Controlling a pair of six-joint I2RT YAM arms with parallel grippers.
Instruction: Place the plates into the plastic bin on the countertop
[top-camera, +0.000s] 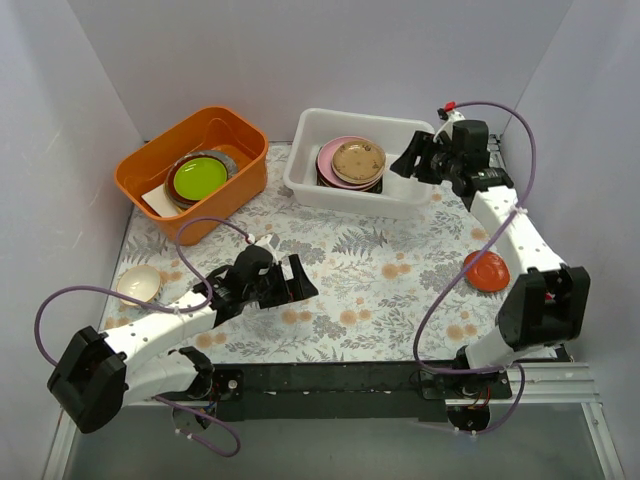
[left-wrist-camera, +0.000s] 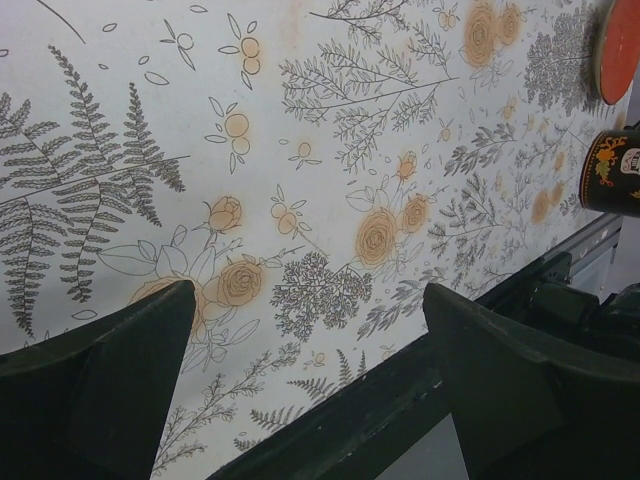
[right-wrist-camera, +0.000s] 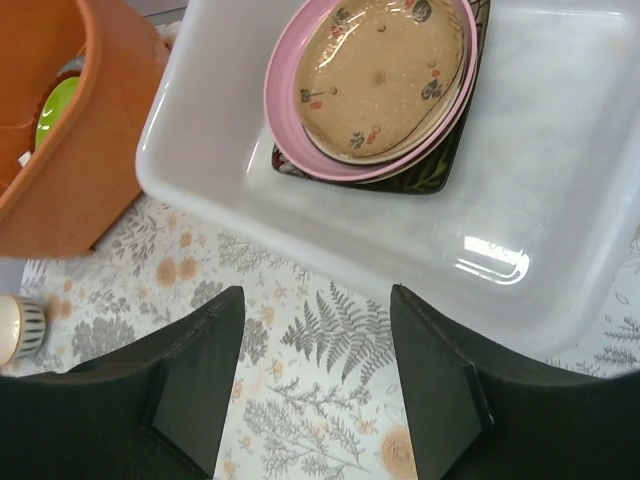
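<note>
In the white plastic bin at the back lies a stack of plates, with a tan patterned plate over a pink plate. A dark patterned square piece shows beneath them in the right wrist view. My right gripper is at the bin's right end, apart from the stack, its fingers parted with nothing between them. Out on the countertop at the right is an orange-red plate. My left gripper stands open and empty over the countertop's front middle.
An orange bin at the back left holds a green plate and other dishes. A cream bowl sits front left. The left wrist view catches a dark mug. The countertop's middle is clear.
</note>
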